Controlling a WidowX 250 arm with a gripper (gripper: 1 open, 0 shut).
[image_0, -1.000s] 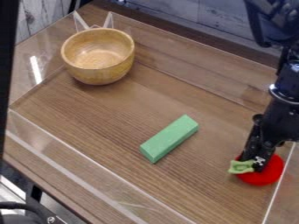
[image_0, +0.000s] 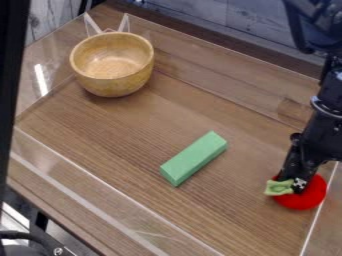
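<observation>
My black gripper (image_0: 297, 172) reaches down from the right edge over a red round object (image_0: 306, 197), perhaps a plate, at the lower right. A small light-green piece (image_0: 279, 188) is held at its fingertips, over the red object's left part; whether it rests on it I cannot tell. A longer green block (image_0: 194, 158) lies on the wooden table (image_0: 147, 200) left of the gripper.
A tan bowl (image_0: 111, 85) sits at the back left. The middle and front left of the table are clear. The table's left edge runs down the left side.
</observation>
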